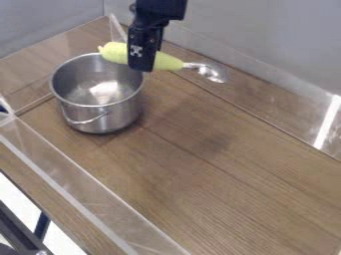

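My black gripper hangs at the top centre, shut on a yellow-handled spoon whose metal bowl points right. The handle's left end is over the back rim of a steel pot, which stands on the wooden table at the left.
The bare wooden table takes up the middle and right. Clear walls bound it at the back, and a clear edge runs along the front left, with dark hardware beyond it at the lower left.
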